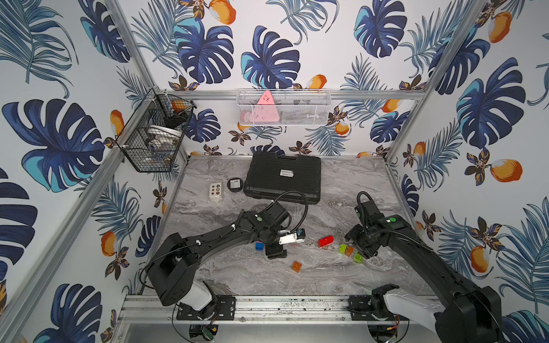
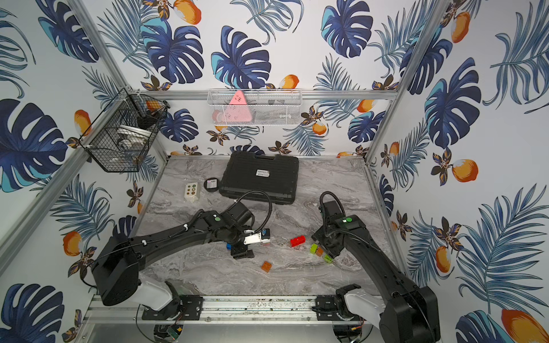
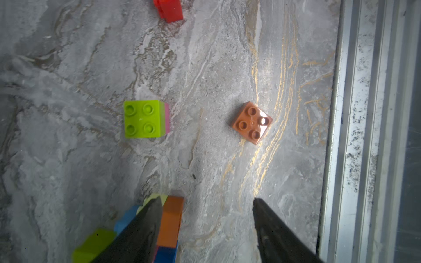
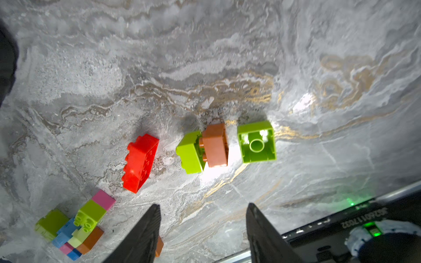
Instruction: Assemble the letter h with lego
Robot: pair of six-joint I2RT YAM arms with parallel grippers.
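Note:
My left gripper [image 1: 277, 251] hangs over the middle-left bricks, open and empty, with a multicoloured cluster [image 3: 168, 219] below it. In the left wrist view a green-and-pink piece [image 3: 144, 118] and an orange 2x2 brick [image 3: 252, 122] lie apart. My right gripper is above the right-side bricks, its fingers apart with nothing between. Below it lie a red brick [image 4: 140, 162], a green brick beside a brown one [image 4: 214, 144], and an upturned green brick [image 4: 256, 140]. In the right wrist view the cluster [image 4: 65, 232] sits at lower left.
A black case [image 1: 282, 177], a small white box [image 1: 216, 191] and a dark round item [image 1: 235, 184] lie at the back. The table's metal front rail [image 3: 350, 131] runs close by. The back right table is clear.

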